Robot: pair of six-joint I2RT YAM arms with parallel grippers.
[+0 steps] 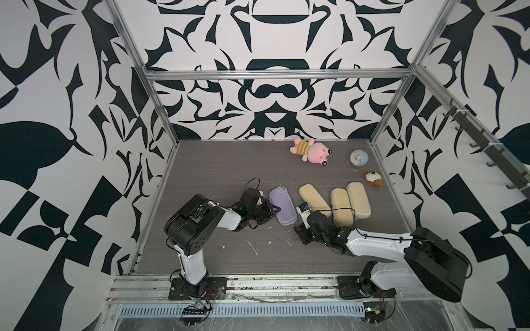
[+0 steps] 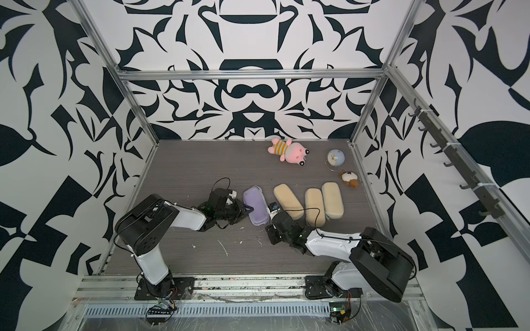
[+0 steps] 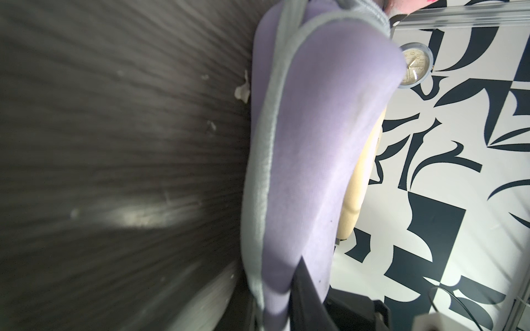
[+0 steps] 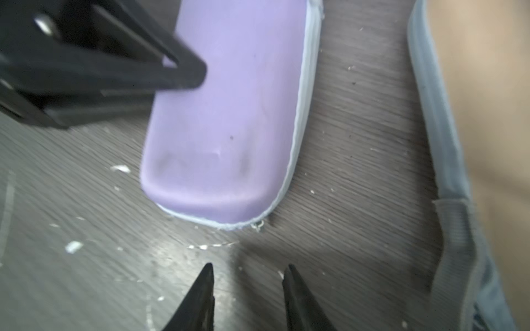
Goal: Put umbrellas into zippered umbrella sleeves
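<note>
A lavender zippered sleeve (image 1: 282,205) lies on the table between the grippers, its grey zip edge facing the left wrist camera (image 3: 325,127). My left gripper is shut on its side edge. My right gripper is low over the table just off the sleeve's near rounded end, fingers parted with nothing between them. To the right lie three cream sleeves (image 2: 287,199); one shows close up in the right wrist view (image 4: 474,99).
A pink striped plush (image 1: 312,150), a small round clock (image 1: 358,157) and a brown-and-white toy (image 1: 373,178) sit at the back right. The table's back left is clear.
</note>
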